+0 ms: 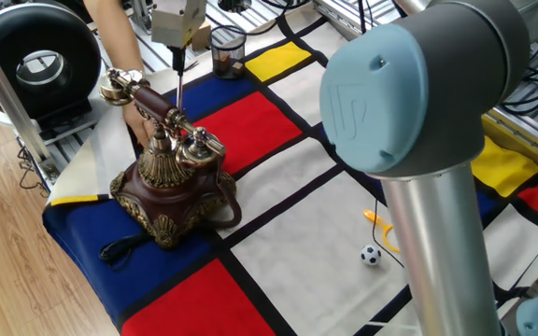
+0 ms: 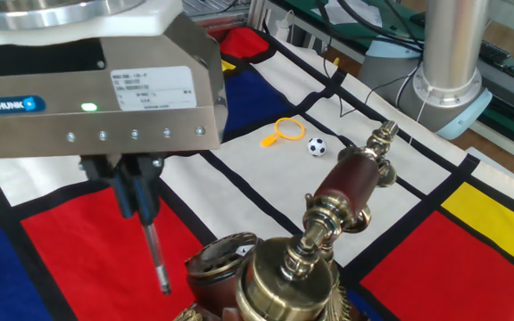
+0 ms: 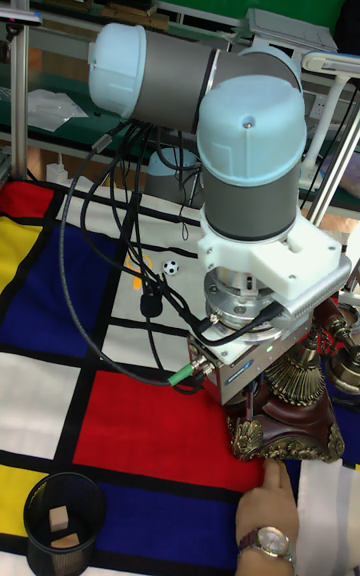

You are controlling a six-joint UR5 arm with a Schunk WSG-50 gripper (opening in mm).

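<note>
A dark red and brass antique-style telephone point(image 1: 171, 182) stands upright on the patterned cloth, its handset point(image 1: 152, 101) across the top. A person's hand point(image 3: 266, 517) touches the base of the telephone. My gripper point(image 2: 164, 287) points down beside the telephone, its slim fingers close together, with a thin rod held between them. In the first view the gripper's thin tip is right behind the handset; whether they touch I cannot tell. In the third view the gripper body hides the fingers.
A small football point(image 1: 370, 255) and an orange ring-shaped tool point(image 2: 286, 130) lie on white cloth. Beyond the gripper stands a black mesh cup point(image 3: 64, 517) holding wooden blocks. The person's arm point(image 1: 115, 37) reaches in close to the gripper. Much of the middle cloth is clear.
</note>
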